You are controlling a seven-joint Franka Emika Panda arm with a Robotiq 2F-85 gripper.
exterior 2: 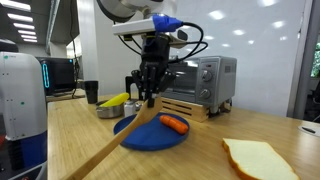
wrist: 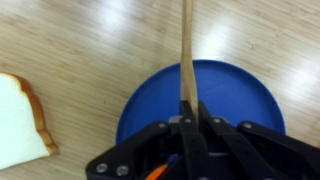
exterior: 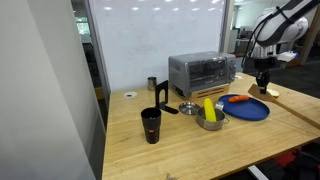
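Observation:
My gripper [exterior: 263,90] is shut on a flat wooden utensil [exterior 2: 112,148], which slants down from the fingers toward the near side. In the wrist view the utensil's pale handle [wrist: 187,45] runs straight out from between the fingers. Below the gripper lies a blue plate [exterior 2: 142,136] with an orange carrot-like item [exterior 2: 174,123] on it. From the wrist, that orange item [wrist: 156,172] is mostly covered by the gripper. Beside the plate a slice of white bread [exterior 2: 258,160] rests on the table.
Behind the plate stands a silver toaster oven [exterior: 200,73]. To the plate's left is a metal pot [exterior: 211,123] with a yellow item [exterior: 209,108] in it. A black cup [exterior: 151,124] stands farther left, with a black object just behind it.

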